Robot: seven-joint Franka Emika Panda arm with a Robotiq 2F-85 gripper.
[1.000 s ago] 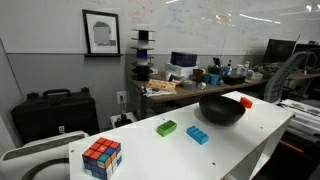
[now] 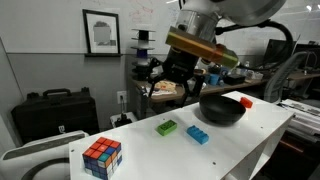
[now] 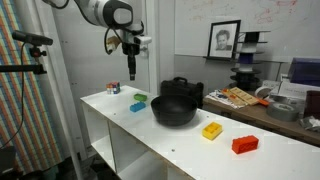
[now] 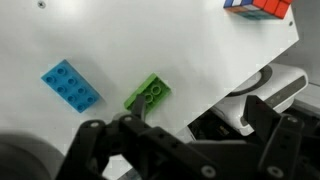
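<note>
My gripper (image 2: 172, 92) hangs open above the white table (image 2: 232, 160), nothing between its fingers. Below it in the wrist view lies a green block (image 4: 149, 93), nearer the left finger and apart from it. A blue block (image 4: 71, 86) rests farther left. The black bowl (image 2: 222, 109) stands behind the blue block in exterior view 1; only its rim edge shows in the wrist view. A puzzle cube (image 2: 102, 158) sits at the near left end of the table. At the opposite end, in exterior view 2, are a yellow block (image 3: 211, 131) and a red block (image 3: 245, 144).
A white device (image 4: 273, 90) sits beside the table near the puzzle cube. A black case (image 2: 54, 115) stands by the wall. Behind the table, a wooden bench (image 3: 282, 122) carries several items. The tabletop in front of the blue block is clear.
The arm came into exterior view 1 from the upper right and has swung left and downward, toward the green block. The blocks, bowl and cube have stayed where they were.
</note>
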